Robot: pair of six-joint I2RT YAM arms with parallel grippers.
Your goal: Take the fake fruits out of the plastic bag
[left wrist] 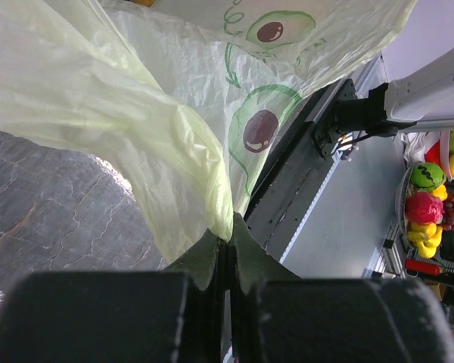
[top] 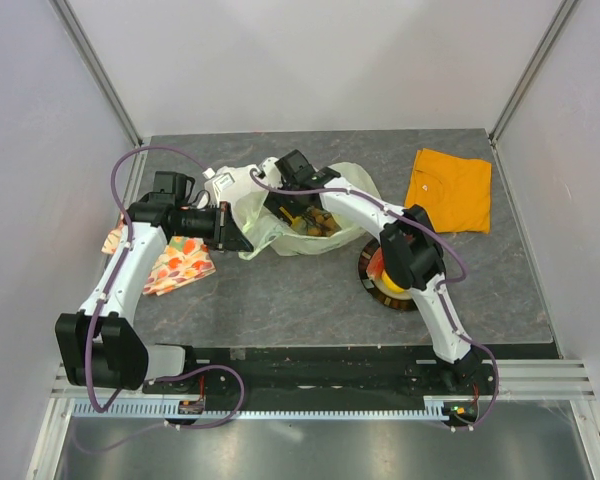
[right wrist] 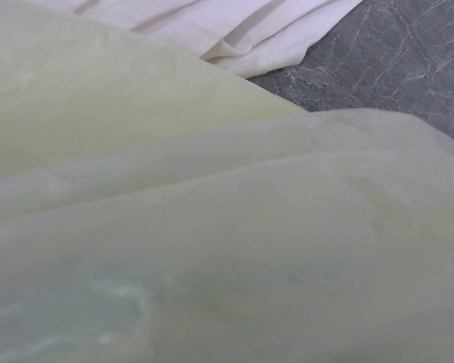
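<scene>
The pale plastic bag (top: 335, 230) lies open near the back centre, with yellow and brownish fruits (top: 322, 222) inside. My left gripper is shut on the bag's edge, pulling it up at the left; green avocado prints show on the plastic. My right gripper (top: 285, 210) reaches into the bag over the fruits; its fingertips are hard to make out from above. In the right wrist view only the bag's film (right wrist: 234, 227) fills most of the frame, hiding any fruit.
A dark plate (top: 371, 287) with fruits sits right, partly under the right arm. An orange cloth (top: 449, 185) lies back right, a white cloth (right wrist: 265, 38) behind the bag, a patterned cloth (top: 177, 268) at left. The front middle of the table is clear.
</scene>
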